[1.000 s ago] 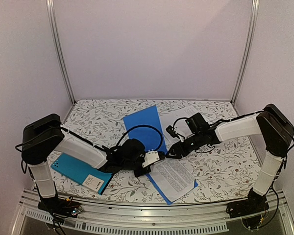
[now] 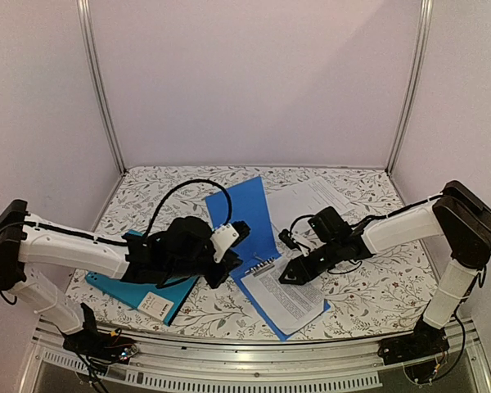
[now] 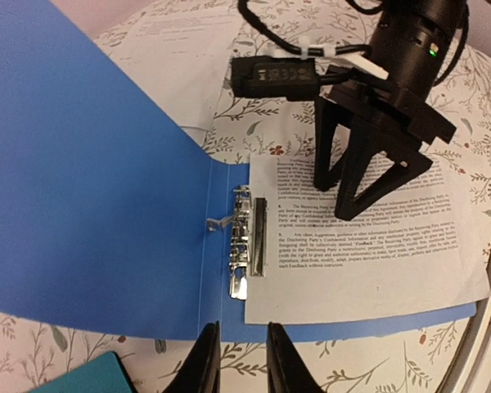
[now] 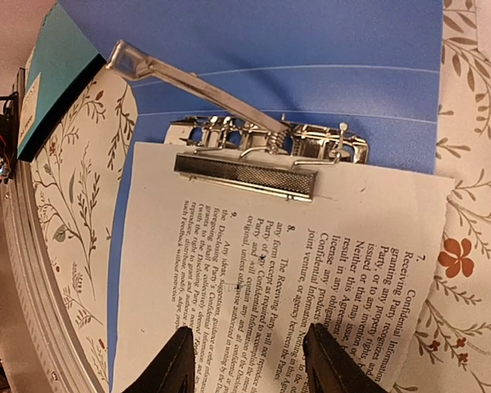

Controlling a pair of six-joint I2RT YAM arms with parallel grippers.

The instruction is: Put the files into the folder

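Observation:
An open blue folder (image 3: 106,221) lies mid-table with printed sheets (image 3: 352,262) on its inner side beside a metal clip (image 4: 229,176), whose lever (image 4: 204,90) sticks up. My right gripper (image 2: 290,270) is low over the sheets, part open, nothing visible between its fingers. My left gripper (image 2: 225,266) is raised just left of the clip; its fingertips (image 3: 207,344) show apart, with nothing between them.
Another white paper (image 2: 311,196) lies behind the folder at the back right. A teal folder (image 2: 123,286) with a label lies at the front left. The back left of the table is clear.
My left gripper has lifted and moved left, away from the clip. My right gripper has come slightly forward over the sheets.

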